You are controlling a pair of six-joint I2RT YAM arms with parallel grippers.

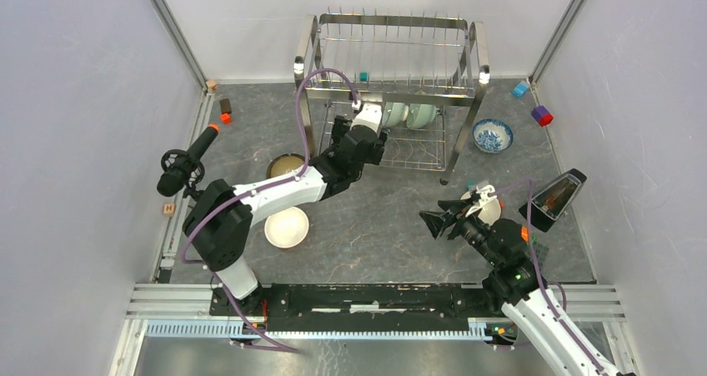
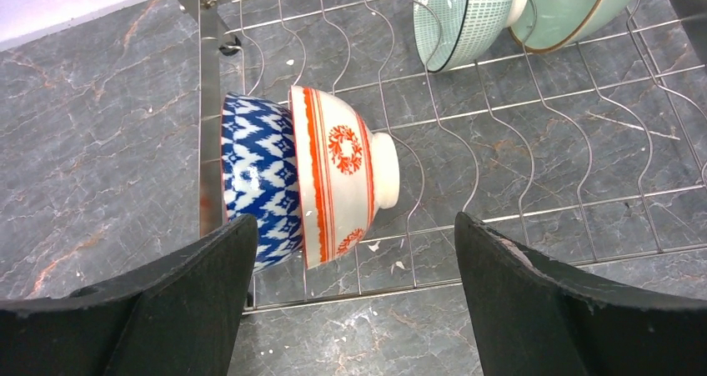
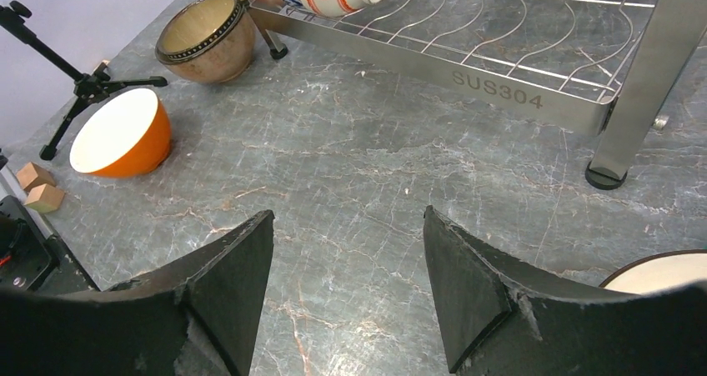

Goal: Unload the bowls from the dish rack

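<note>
The steel dish rack (image 1: 383,92) holds bowls on its lower tier. In the left wrist view a blue-patterned bowl (image 2: 260,184) and an orange-striped white bowl (image 2: 338,172) lie on their sides, nested at the left end; green bowls (image 2: 571,5) stand at the back right. My left gripper is open over the left-end pair, its fingertips either side of their near part, nothing visibly held. My right gripper is open and empty above the table at the right front.
An orange bowl (image 3: 129,147) and a brown bowl (image 3: 208,51) rest on the table at left. A patterned dish (image 1: 493,135) and a metal container (image 1: 557,199) are at right. The middle front table (image 1: 375,234) is clear.
</note>
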